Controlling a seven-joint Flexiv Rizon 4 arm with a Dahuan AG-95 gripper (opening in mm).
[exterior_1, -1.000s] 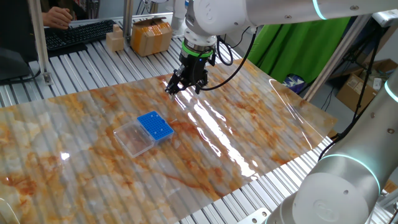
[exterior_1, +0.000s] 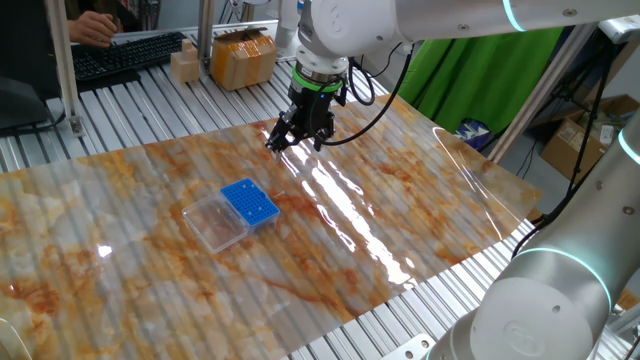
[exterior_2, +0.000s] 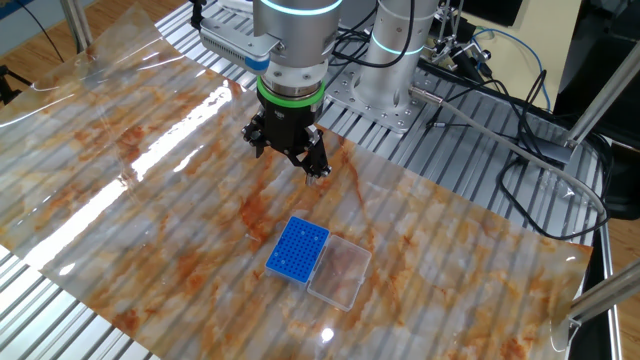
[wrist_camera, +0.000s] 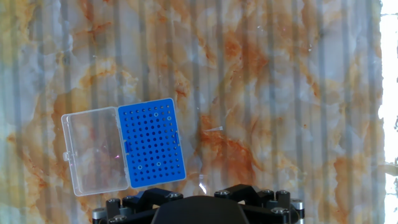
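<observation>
A blue tip rack (wrist_camera: 152, 143) with rows of small holes lies flat on the sheet, its hinged clear lid (wrist_camera: 96, 151) folded open beside it. A few of its holes show pale rings. Just off the rack's free side, a small clear tapered piece like a pipette tip (wrist_camera: 214, 129) rests on its side in the wrist view. Above the sheet, on the robot-base side of the rack, hangs my black gripper (exterior_2: 288, 165). Its fingers stand apart with nothing seen between them, so it is open.
A glossy marble-patterned sheet (exterior_1: 130, 290) covers the slatted table, with wide clear areas around the rack. Strong glare crosses it. At the far edge stand a cardboard box (exterior_1: 243, 60) and wooden blocks (exterior_1: 185, 64); a person's hand (exterior_1: 92, 28) rests near a keyboard (exterior_1: 130, 58).
</observation>
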